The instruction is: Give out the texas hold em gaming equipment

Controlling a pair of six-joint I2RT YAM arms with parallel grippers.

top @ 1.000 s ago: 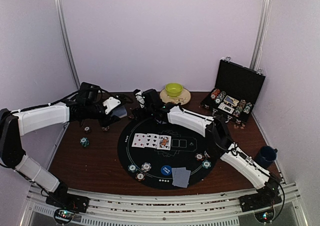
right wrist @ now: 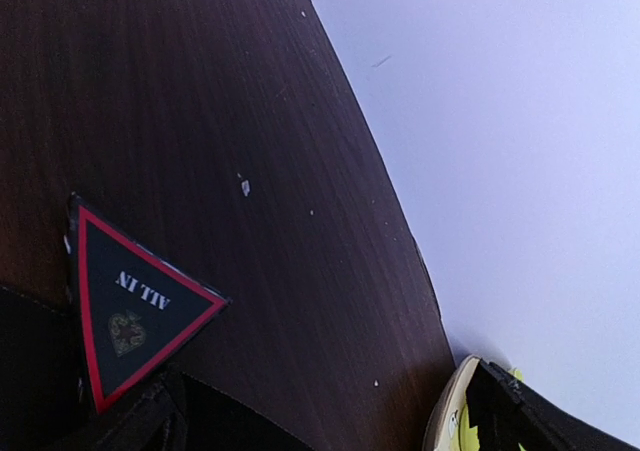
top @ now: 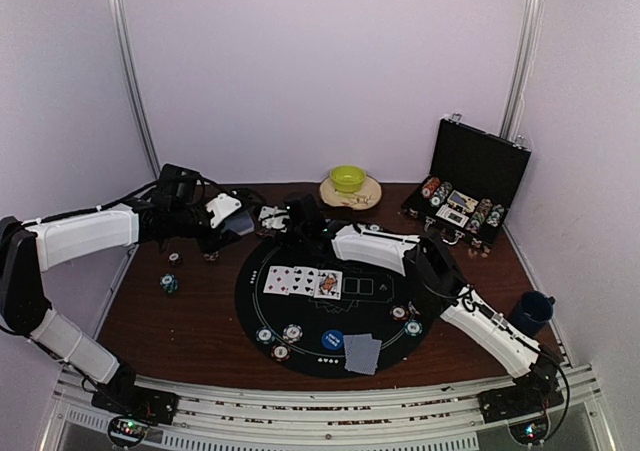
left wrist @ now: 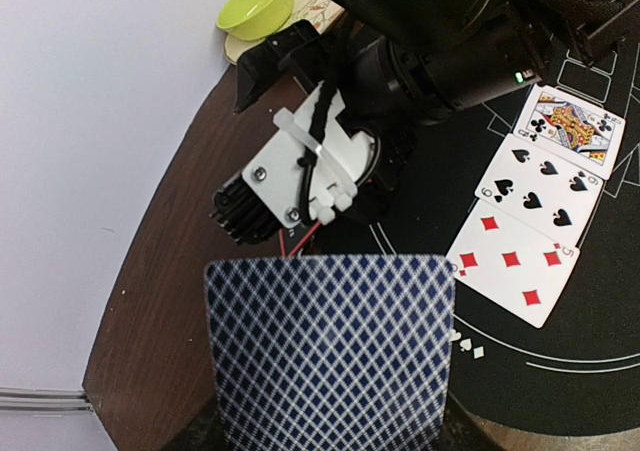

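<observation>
My left gripper [top: 238,227] is shut on a deck of blue-backed playing cards [left wrist: 330,351], held up left of the mat. My right gripper is open near the table's back, its fingers wide apart with nothing between them. Beside its left finger in the right wrist view stands a black triangular ALL IN marker [right wrist: 140,306] with a red border. On the black poker mat [top: 300,336], three face-up cards lie in a row: the five of diamonds [left wrist: 512,271], six of spades [left wrist: 540,189] and queen of clubs [left wrist: 570,124].
Face-down cards [top: 362,353] and a blue disc [top: 332,340] lie at the mat's front, with several chips around. An open chip case [top: 470,186] stands back right, a blue mug [top: 532,312] front right. A green bowl [top: 348,178] sits on a plate at the back.
My right gripper has shifted slightly left and towards the front, turning as it moved. The left arm and its deck have stayed still.
</observation>
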